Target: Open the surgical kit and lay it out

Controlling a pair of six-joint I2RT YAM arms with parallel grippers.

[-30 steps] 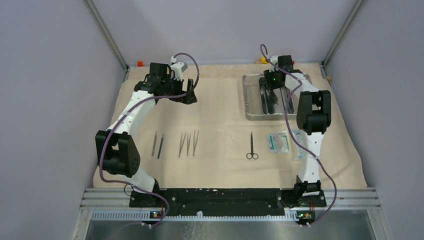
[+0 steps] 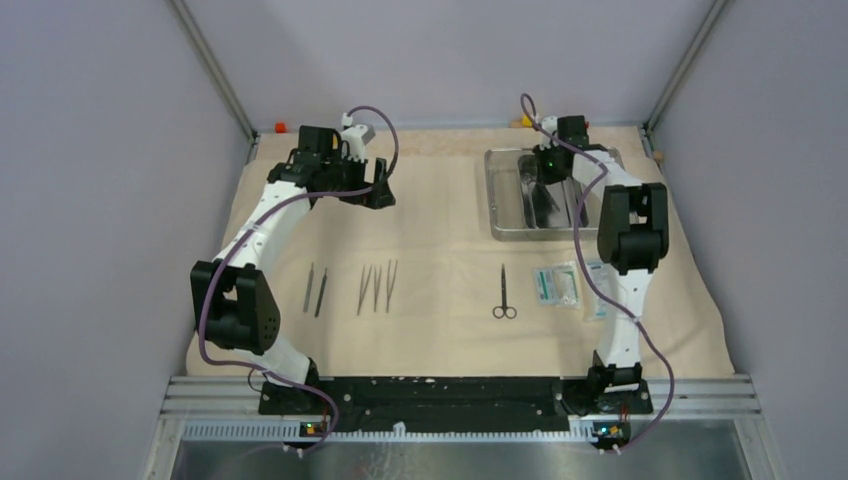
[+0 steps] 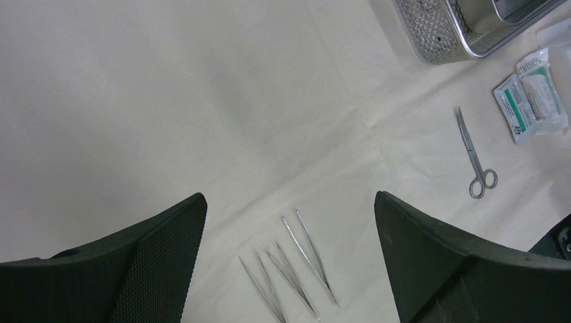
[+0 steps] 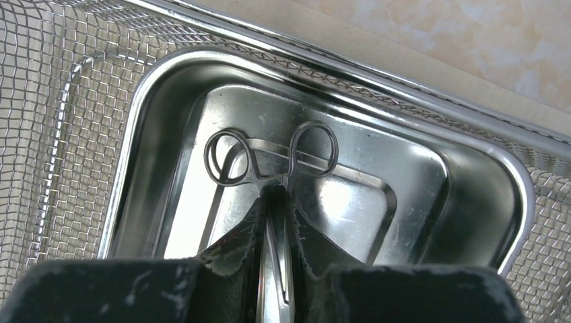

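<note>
In the right wrist view a ringed instrument (image 4: 314, 128) lies in an inner steel tray (image 4: 451, 155) within a mesh basket (image 4: 94, 94). My right gripper is over it, fingertips close together at its shank; whether they grip it is unclear. My left gripper stands open above the cloth, over the left half of the table. Below lie several tweezers (image 2: 377, 288), two slim handles (image 2: 321, 293) at the left, scissors (image 2: 504, 298) at centre right, and packets (image 2: 556, 286) in front of the basket.
The cloth (image 2: 440, 200) is clear left of the basket and between the tweezers and scissors. A dark rail runs along the front edge. Walls stand at left, right and back.
My right gripper and arm have shifted slightly toward the front of the table over the basket. The left arm and the laid-out items are unchanged.
</note>
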